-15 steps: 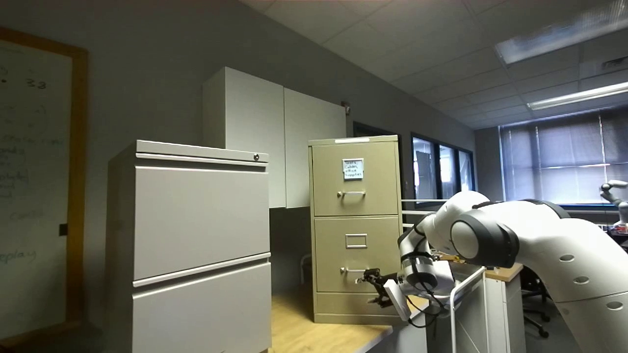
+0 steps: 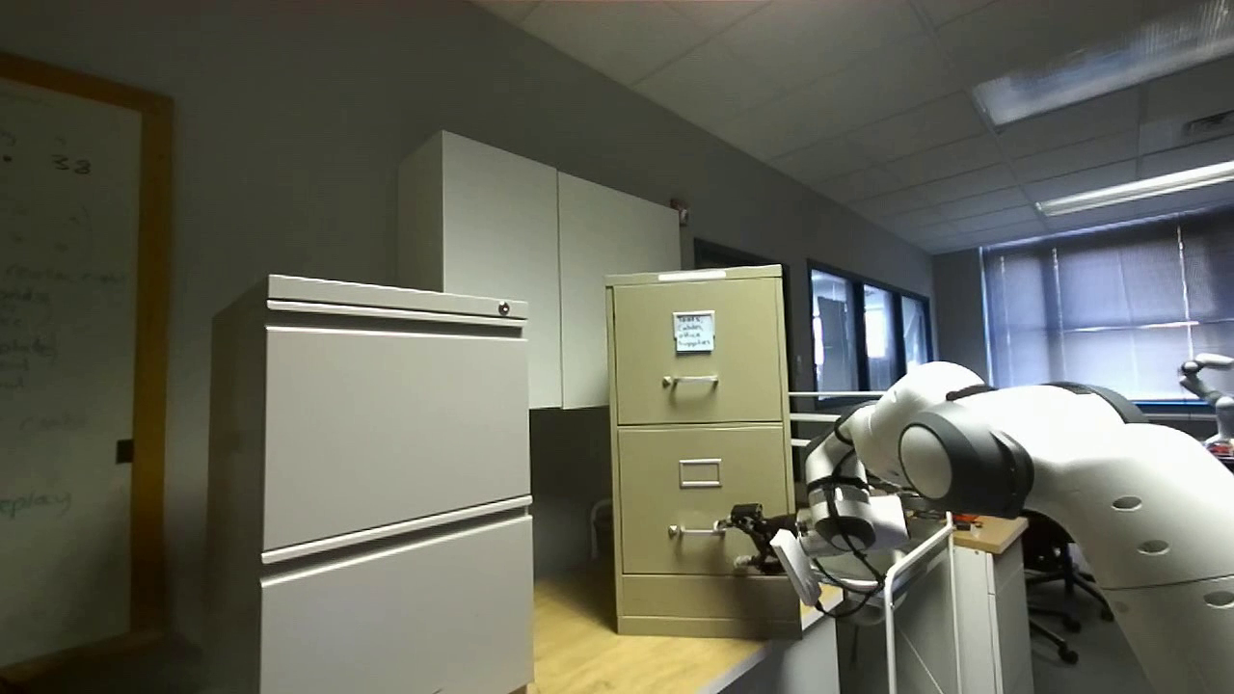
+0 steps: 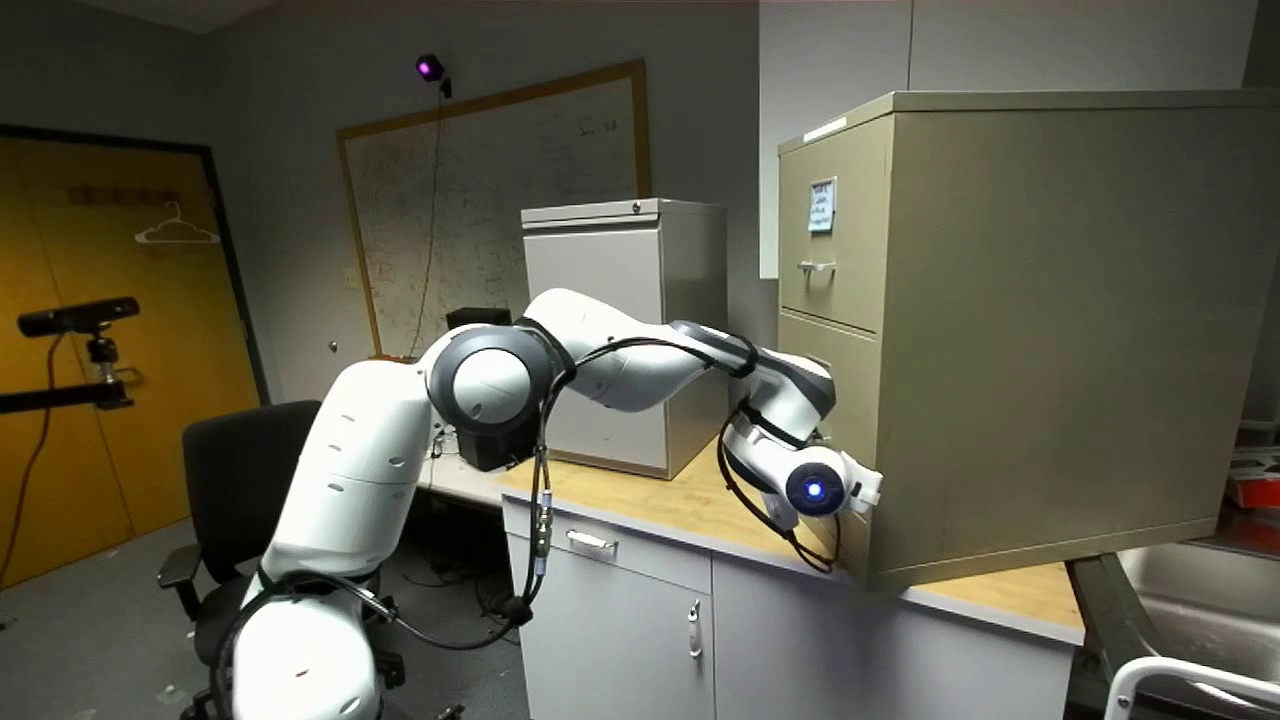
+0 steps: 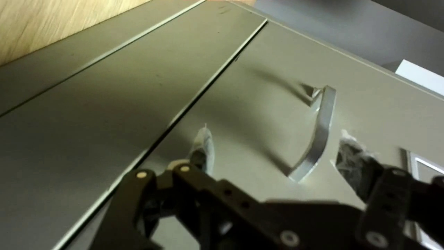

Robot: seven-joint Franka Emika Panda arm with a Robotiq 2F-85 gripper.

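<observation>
A beige two-drawer filing cabinet (image 2: pixel 701 445) stands on the wooden counter, both drawers closed. Its lower drawer has a curved metal handle (image 4: pixel 319 133), which appears between my fingertips in the wrist view. My gripper is open, one fingertip on the low side of the handle and the other toward the label frame (image 4: pixel 428 164). Neither finger visibly touches the handle. From the first exterior view, the gripper (image 2: pixel 749 542) is at the right end of that lower handle. The arm hides the gripper in the second exterior view.
A grey cabinet (image 2: pixel 393 428) stands left along the counter (image 2: pixel 578 648). The upper drawer has its own handle (image 2: pixel 694 380) and a written label. A white rail (image 2: pixel 920 555) runs close to the arm. Behind the arm is a black chair (image 3: pixel 246 492).
My gripper has risen from below the lower handle to about its height and shifted slightly right in the first exterior view. The drawers look unchanged.
</observation>
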